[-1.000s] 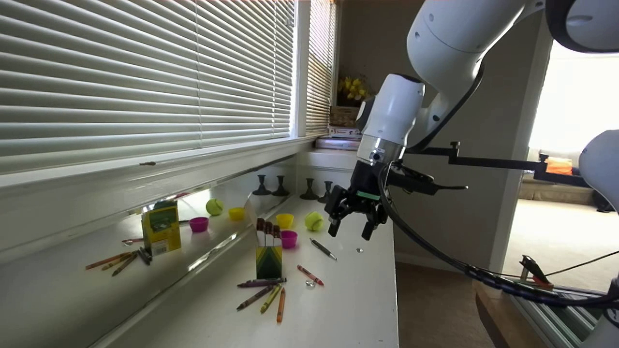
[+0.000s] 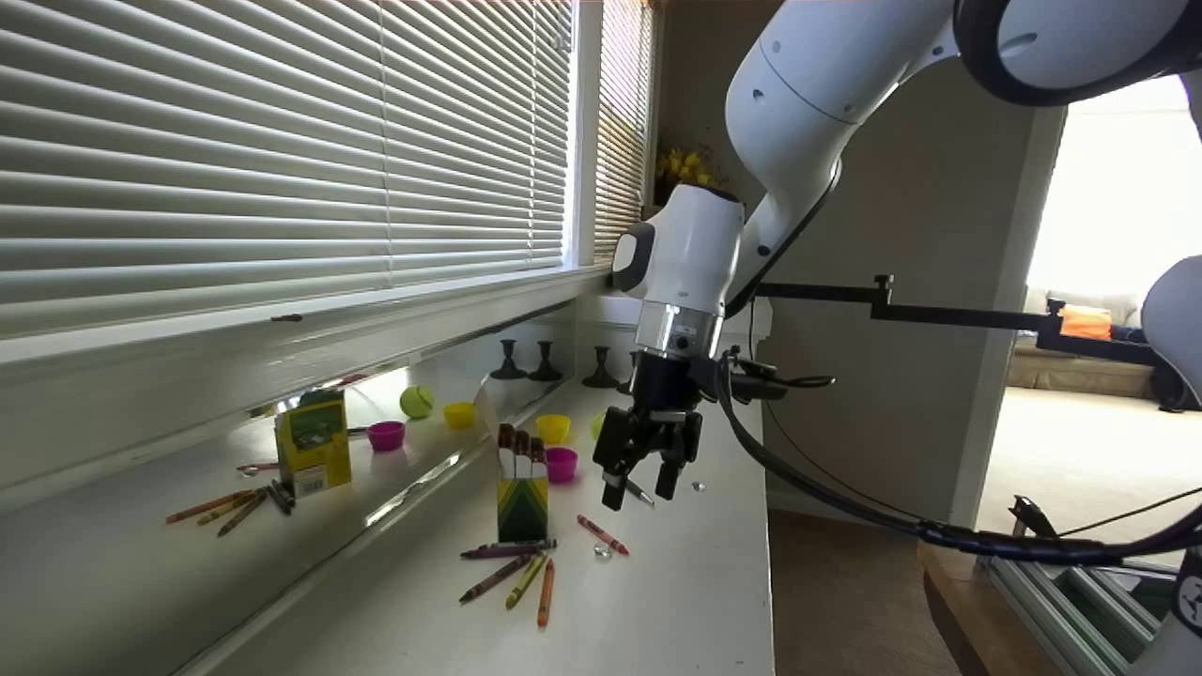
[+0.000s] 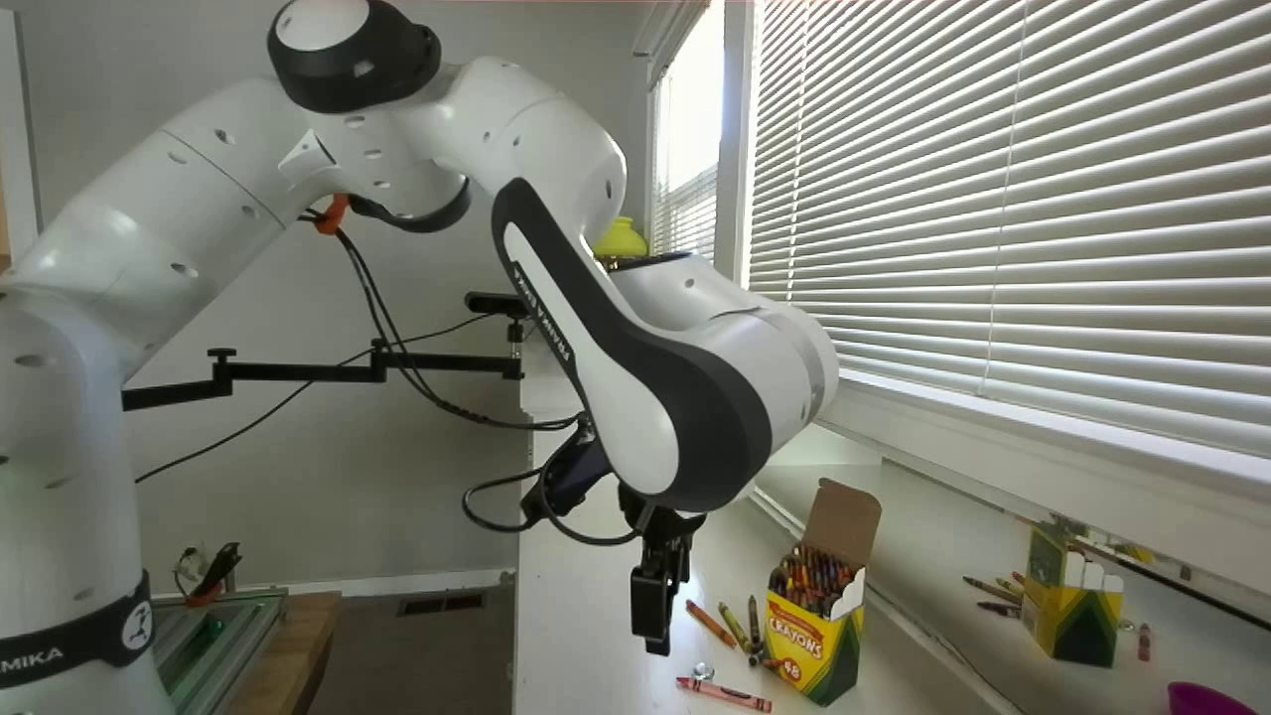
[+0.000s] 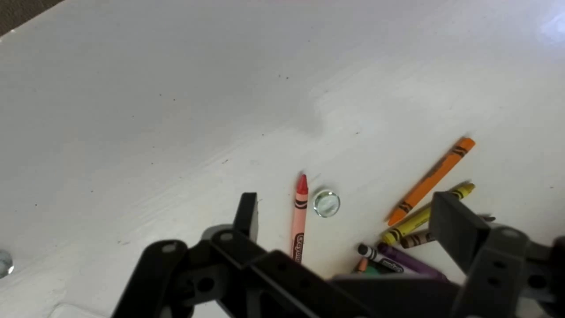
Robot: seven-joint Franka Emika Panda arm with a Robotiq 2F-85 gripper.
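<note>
My gripper [image 2: 639, 498] is open above the white counter, with nothing between its fingers. A red crayon [image 4: 300, 217] with a pink-looking wrapper lies on the counter; in the wrist view it appears between the two spread fingers, its tip pointing away. Close beside its tip rests a clear glass bead [image 4: 326, 203]. An orange crayon [image 4: 431, 180], a yellow crayon [image 4: 410, 221] and a purple crayon [image 4: 410, 260] lie to the right, the finger [image 4: 458, 228] partly covering that group. The yellow and green crayon box [image 3: 816, 626] stands upright with its lid up, full of crayons.
A magenta cup [image 2: 561, 464] and a yellow cup [image 2: 553, 428] stand behind the box. Dark candlesticks [image 2: 600, 367] are farther back. A pen [image 2: 639, 492] is partly hidden by my gripper. The glossy wall reflects things; the counter's front is clear.
My arm has moved left and lower in exterior view 1, bringing the gripper nearer the red crayon and box. It now covers part of the pen and the tennis ball. The counter objects have stayed put.
</note>
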